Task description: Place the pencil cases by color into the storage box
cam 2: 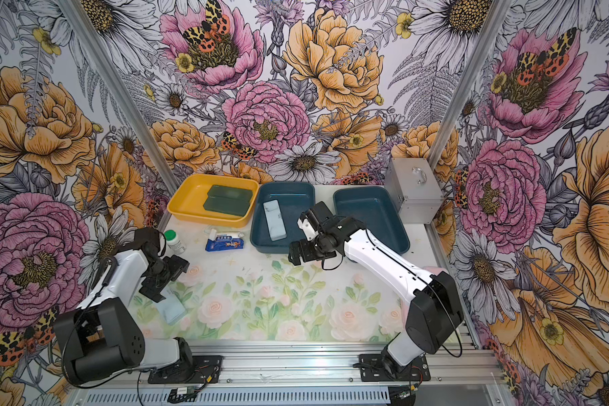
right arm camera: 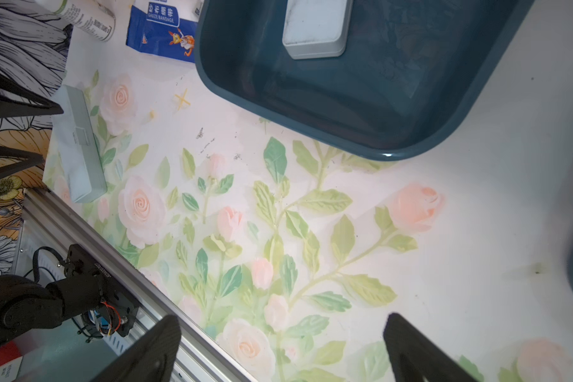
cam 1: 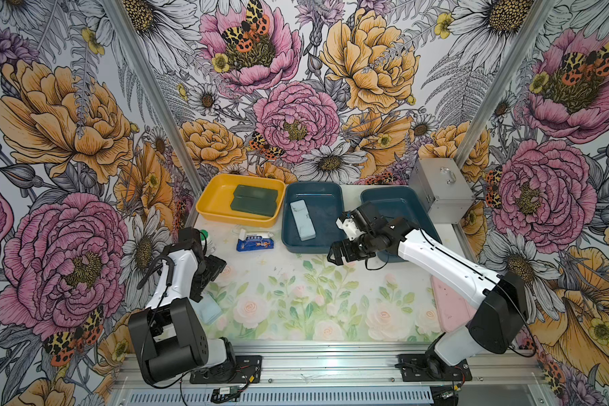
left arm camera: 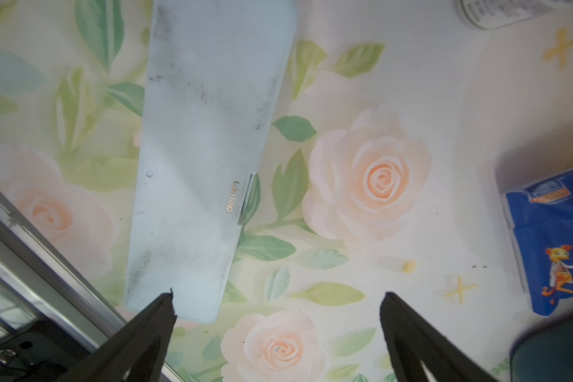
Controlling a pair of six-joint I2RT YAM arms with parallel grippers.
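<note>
A light blue pencil case (left arm camera: pixel 197 152) lies at the left front of the table, below my open left gripper, nothing between its fingers. Another light blue case (cam 1: pixel 302 220) is in the middle teal bin (cam 1: pixel 324 247); two dark green cases (cam 1: pixel 253 201) lie in the yellow bin (cam 1: pixel 213 213). Pink cases (cam 1: pixel 451 301) lie at the right front, partly behind the right arm. My open, empty right gripper hangs near the front edge of the middle and right teal bins (cam 2: pixel 358 196).
A blue bandage packet (cam 1: pixel 253 241) and a white bottle with green cap (cam 2: pixel 172 240) sit before the yellow bin. A metal box (cam 1: pixel 440 196) stands back right. The front middle is clear.
</note>
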